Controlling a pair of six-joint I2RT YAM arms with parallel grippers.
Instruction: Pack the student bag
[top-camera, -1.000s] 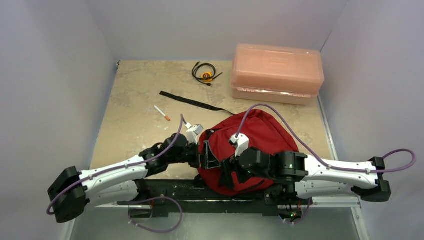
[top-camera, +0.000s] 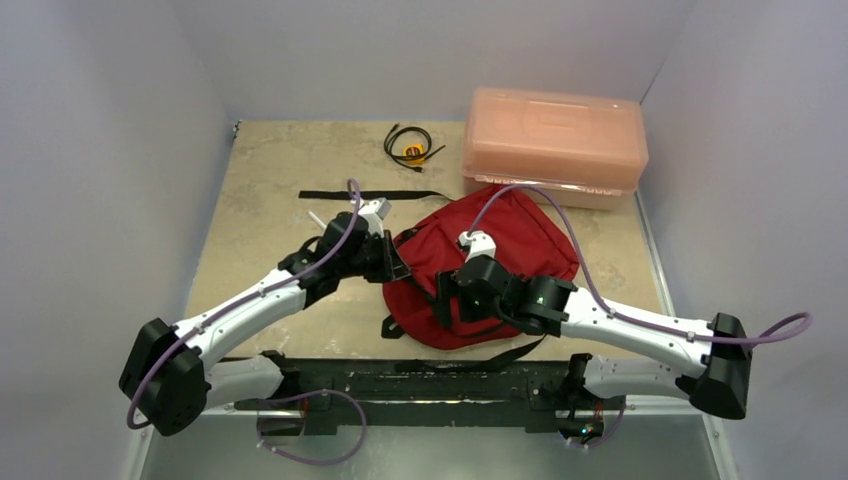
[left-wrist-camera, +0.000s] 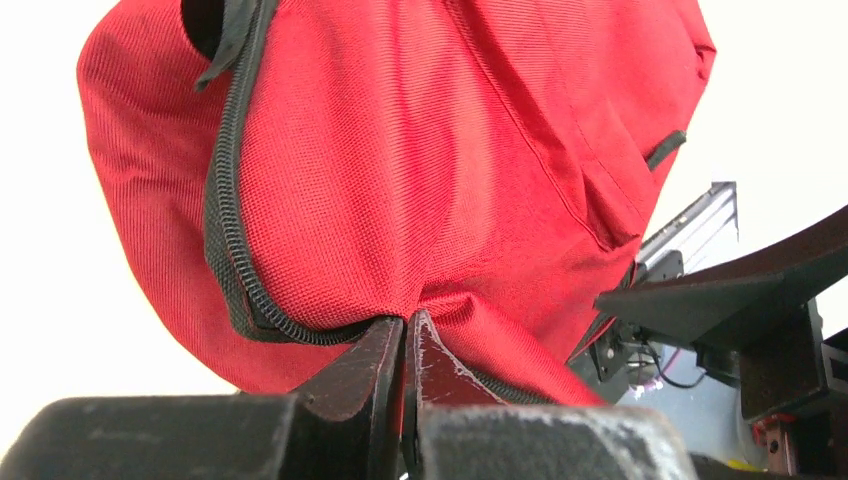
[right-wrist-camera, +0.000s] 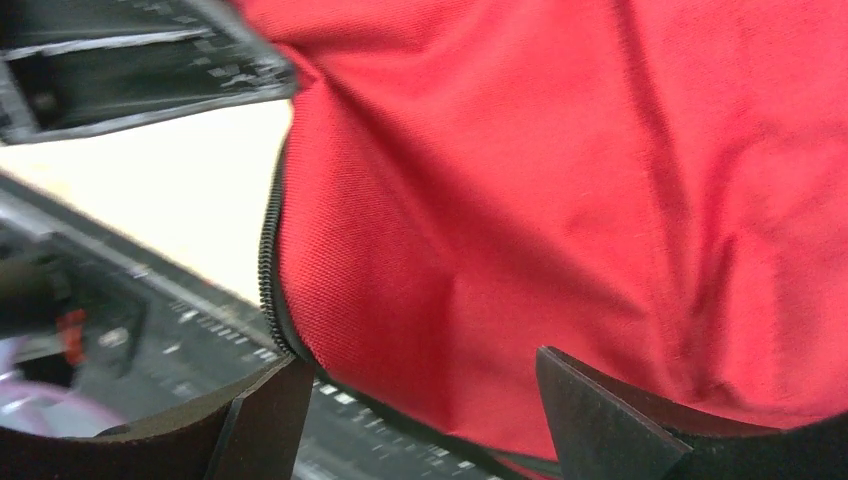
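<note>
The red backpack (top-camera: 510, 230) lies on the table, filling most of both wrist views, with a black zipper (left-wrist-camera: 235, 230) along its edge. My left gripper is shut at the bag's left part, on the red fabric beside the zipper; how much cloth sits between its fingertips is hard to see. My right gripper stands part open just over the bag's front portion, near a zipper edge, its fingers apart with red fabric behind them.
A closed pink box (top-camera: 555, 140) stands at the back right. A coiled black cable (top-camera: 390, 140) with a yellow tape measure (top-camera: 414, 158) lies at the back. The table's left side (top-camera: 255, 220) is mostly clear.
The bag has shifted up the table, away from the front edge, and both arms have moved the same way. The black strap has shifted up and left.
</note>
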